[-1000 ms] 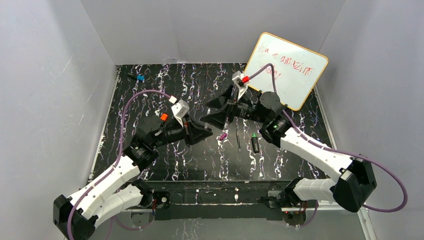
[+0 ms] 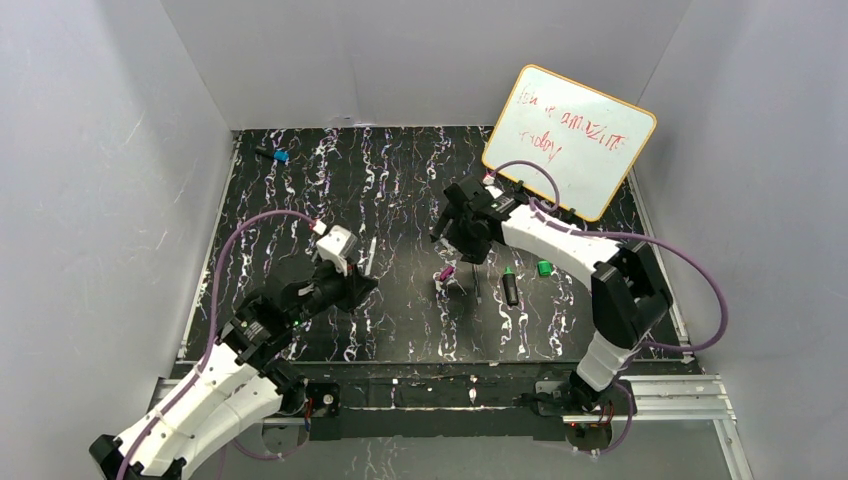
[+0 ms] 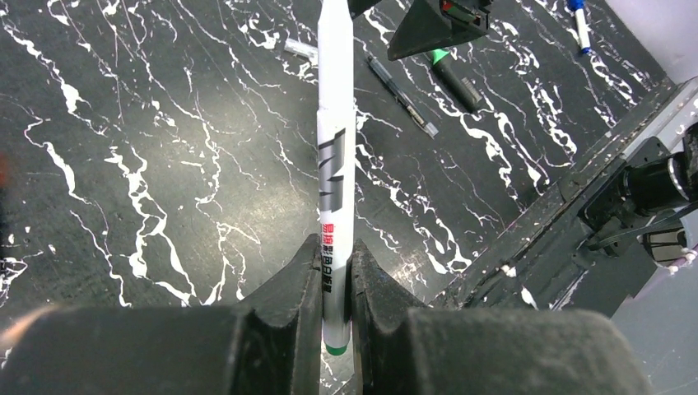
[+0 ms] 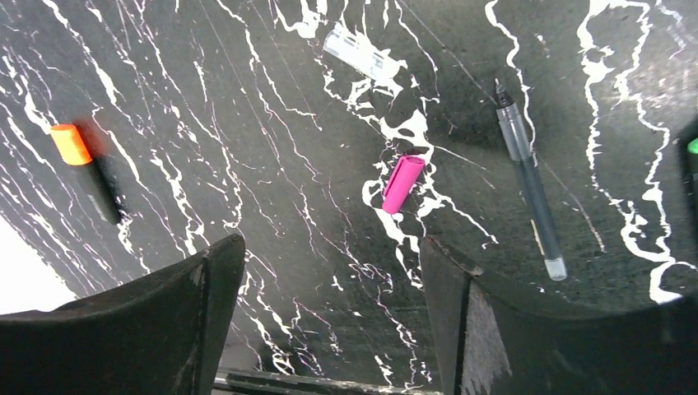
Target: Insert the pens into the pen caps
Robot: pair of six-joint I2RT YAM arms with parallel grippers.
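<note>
A white marker [image 3: 336, 197] stands upright in my left gripper, which is shut on it; its top is white, its bottom end green. My right gripper is part open above the table, nothing between its fingers. Below it in the right wrist view lie a pink cap [image 4: 402, 183], a clear cap [image 4: 362, 56], a dark pen [image 4: 531, 193] with bare tip, and an orange-and-black marker [image 4: 86, 173]. A green-capped dark marker [image 2: 510, 287] lies at the right of the top view.
A whiteboard [image 2: 570, 150] lies at the back right. A blue-capped marker [image 2: 272, 154] lies at the back left, a green item [image 2: 544, 268] at the right. The marble table [image 2: 380, 170] is bounded by grey walls.
My left gripper has moved left and toward the front with the white marker. My right gripper has moved away from it and turned down over the loose items.
</note>
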